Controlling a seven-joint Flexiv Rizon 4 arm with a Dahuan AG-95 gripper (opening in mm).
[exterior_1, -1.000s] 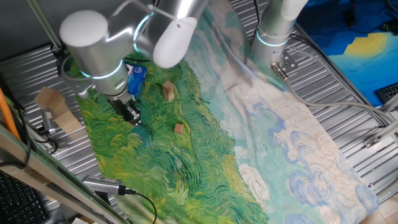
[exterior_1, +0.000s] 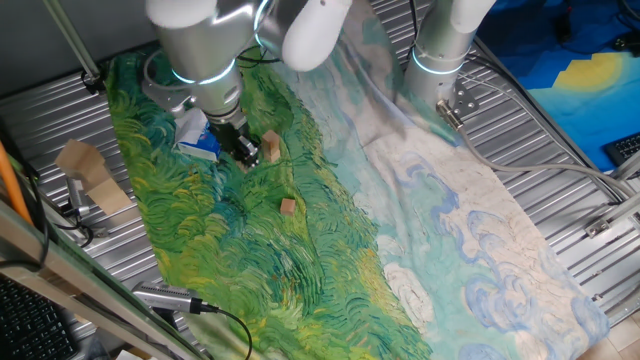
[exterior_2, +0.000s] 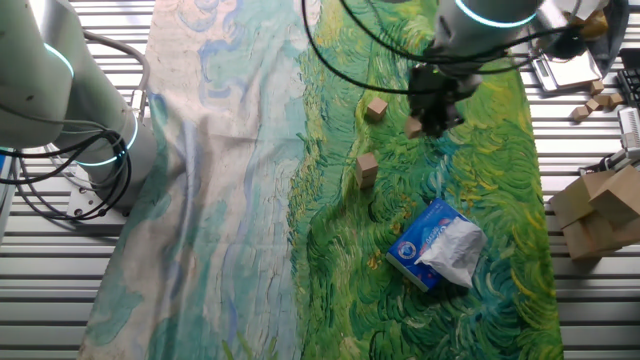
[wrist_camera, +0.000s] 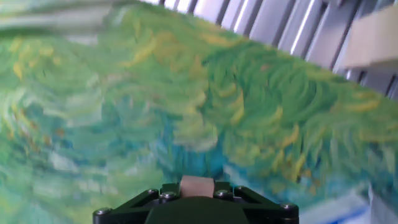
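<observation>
My gripper (exterior_1: 250, 158) hangs above the green part of the painted cloth. Between its fingertips in the wrist view sits a small wooden block (wrist_camera: 197, 186), and the gripper is shut on it. Exterior view 2 shows the held block (exterior_2: 413, 127) at the edge of the dark fingers. Two more wooden pieces stand on the cloth: a taller block (exterior_1: 272, 146) close beside the gripper in exterior view 1, and a small cube (exterior_1: 288, 206) nearer the camera. In exterior view 2 these are the tall block (exterior_2: 367, 170) and the cube (exterior_2: 376, 109).
A blue tissue pack (exterior_2: 422, 246) with white tissue sticking out lies on the cloth, partly behind the arm in exterior view 1. An open cardboard box (exterior_1: 92, 176) stands off the cloth. The pale side of the cloth (exterior_1: 440, 210) is clear.
Over the last second my gripper has moved right across exterior view 1, towards the taller block. The two blocks on the cloth have stayed put.
</observation>
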